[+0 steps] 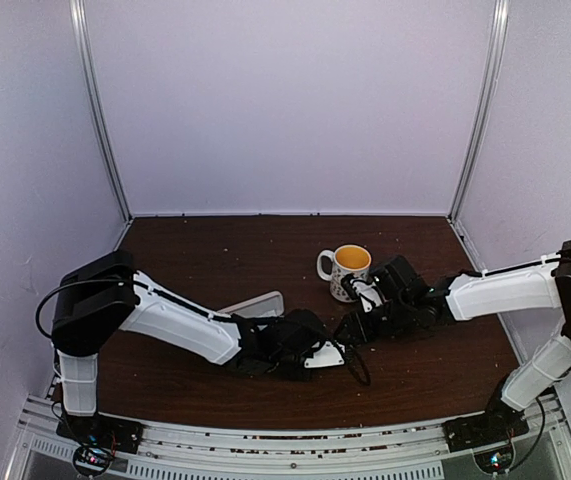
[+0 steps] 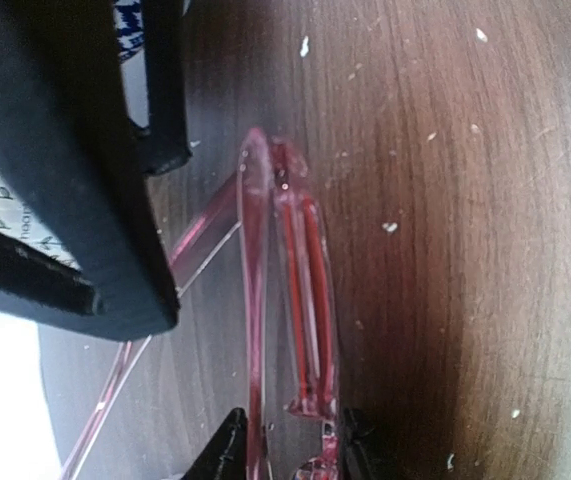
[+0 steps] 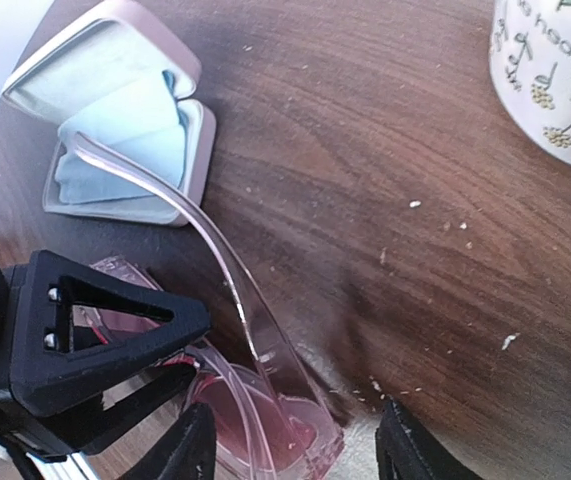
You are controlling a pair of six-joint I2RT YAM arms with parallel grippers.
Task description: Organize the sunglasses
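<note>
The translucent pink sunglasses point(image 2: 255, 260) are held above the table, with my left gripper shut on their frame. In the right wrist view, one long temple arm point(image 3: 230, 265) stretches toward the case, and a lens point(image 3: 265, 425) shows low in the picture. My right gripper stands partly open, its fingertips on either side of that lens and temple; contact cannot be made out. The sunglasses case point(image 3: 200, 150) lies open, a light-blue cloth point(image 3: 125, 130) inside. From the top, both grippers meet near the table's middle and hide the sunglasses.
A white patterned mug point(image 1: 350, 275) with an orange inside stands just behind my right gripper. The case's edge point(image 1: 270, 305) shows behind the left arm. Bare table lies at the back left, the front and the right.
</note>
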